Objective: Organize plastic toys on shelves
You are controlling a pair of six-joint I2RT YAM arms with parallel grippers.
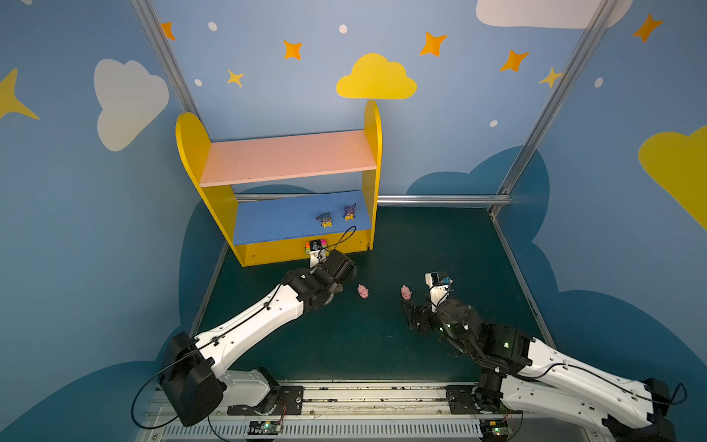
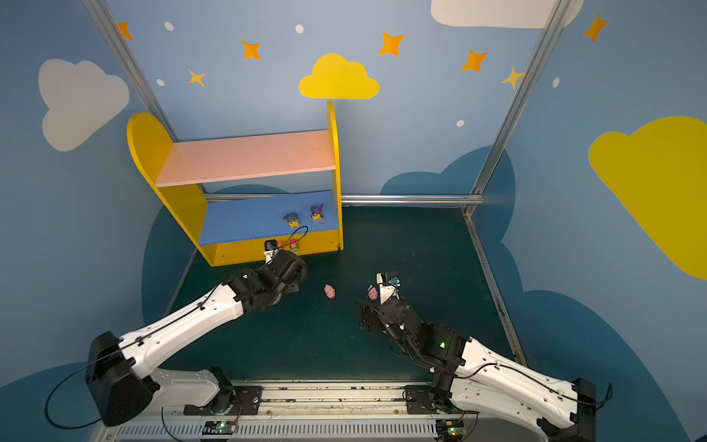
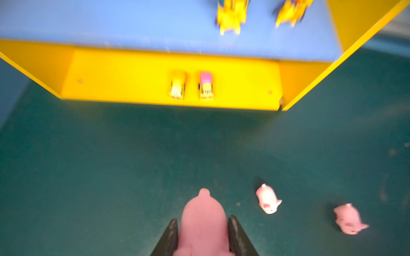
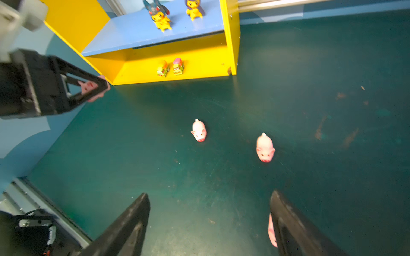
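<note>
My left gripper, raised in front of the yellow shelf, is shut on a pink pig (image 3: 202, 221). Two pink pigs (image 4: 198, 130) (image 4: 264, 148) lie apart on the green floor. My right gripper is open over the floor, with part of another pink pig (image 4: 271, 230) behind its right finger. Two yellow figures (image 4: 161, 19) (image 4: 194, 9) stand on the blue middle shelf (image 4: 119, 36). Two small cars (image 4: 162, 68) (image 4: 178, 66) stand on the yellow bottom board.
The pink top shelf (image 1: 287, 154) is empty, as is the left part of the blue shelf. Bare floor lies right of the shelf unit. Walls and metal rails bound the space.
</note>
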